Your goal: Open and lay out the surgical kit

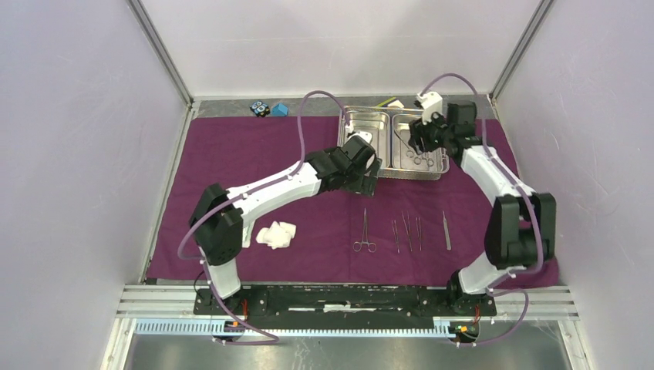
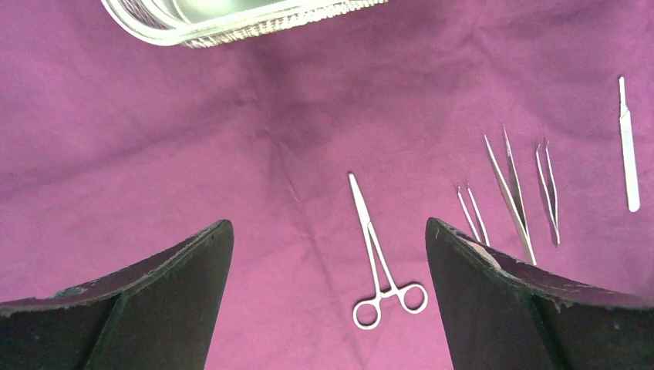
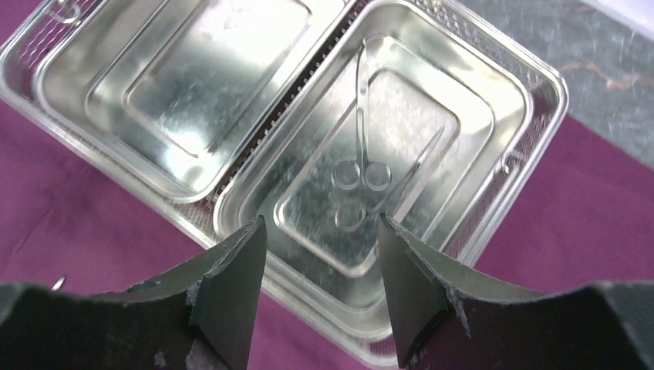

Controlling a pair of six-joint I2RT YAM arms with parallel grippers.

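Observation:
The steel kit (image 1: pixel 362 176) has two open compartments; the right one (image 3: pixel 308 254) holds scissor-like instruments (image 3: pixel 362 116), the left (image 3: pixel 216 46) looks empty. On the purple cloth lie a hemostat (image 2: pixel 370 247), several tweezers (image 2: pixel 517 200) and a scalpel handle (image 2: pixel 628 154) in a row. My left gripper (image 1: pixel 364 176) is open above the cloth at the kit's front left, fingers empty, the hemostat below it in the left wrist view. My right gripper hangs open over the right compartment, nothing between its fingers.
White gauze (image 1: pixel 278 234) lies near the left arm. A blue block (image 1: pixel 279 109) and a dark object (image 1: pixel 259 109) sit on the back strip. Walls bound the sides and back. The cloth's upper left is clear.

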